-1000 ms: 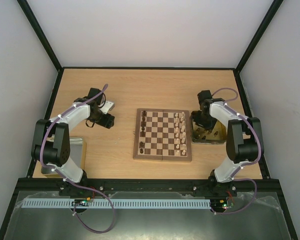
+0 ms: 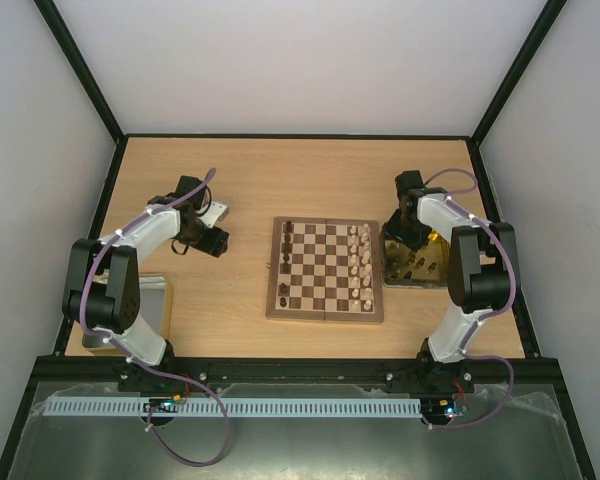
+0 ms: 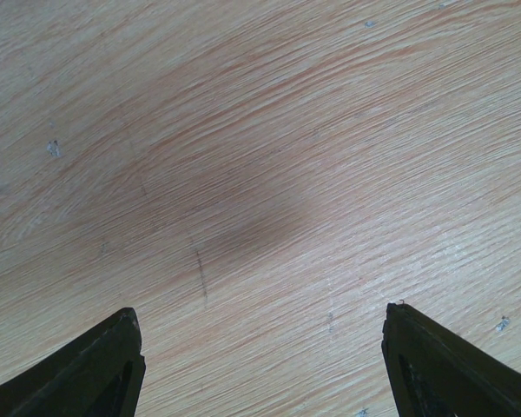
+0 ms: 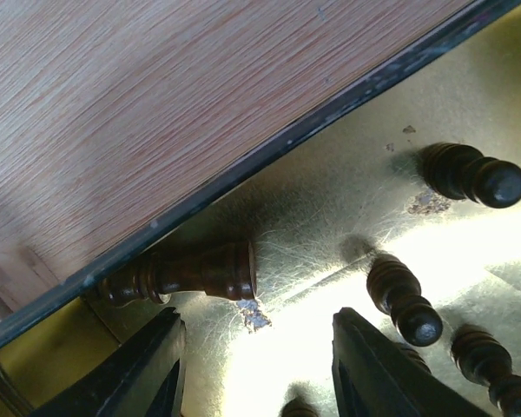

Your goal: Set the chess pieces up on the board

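Note:
The chessboard (image 2: 320, 268) lies mid-table, with dark pieces (image 2: 285, 255) along its left side and light pieces (image 2: 366, 265) filling the right side. In the right wrist view, dark pieces lie in a gold-bottomed tray: a larger one on its side (image 4: 187, 274) by the tray wall, a pawn-like piece (image 4: 405, 300) and another at upper right (image 4: 473, 175). Over this tray, my right gripper has its fingers apart and nothing between them; the lying piece is just beyond its left finger. Above bare wood, my left gripper stands open and empty.
The tray (image 2: 417, 286) sits close against the board's right edge. A second box (image 2: 155, 315) stands at the front left, beside the left arm. Bare table stretches between the left gripper and the board, and behind the board.
My right arm has shifted slightly toward the back of the tray over the last second. The left arm and the pieces on the board look unchanged.

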